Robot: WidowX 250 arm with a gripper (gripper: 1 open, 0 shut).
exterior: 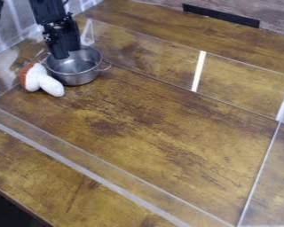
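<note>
My black gripper (64,48) hangs at the upper left, low over a steel pot (78,71) with a small handle on its right side; its fingertips are at or just inside the far part of the rim, too small to tell exactly. The fingers stand open, as far as the small view shows. A white soft object with a red part (45,82) lies against the pot's front left side.
A clear low plastic wall (199,71) borders the wooden work surface (156,133), with a white strip on its back section. The middle and right of the surface are clear. A dark slot sits beyond at the back.
</note>
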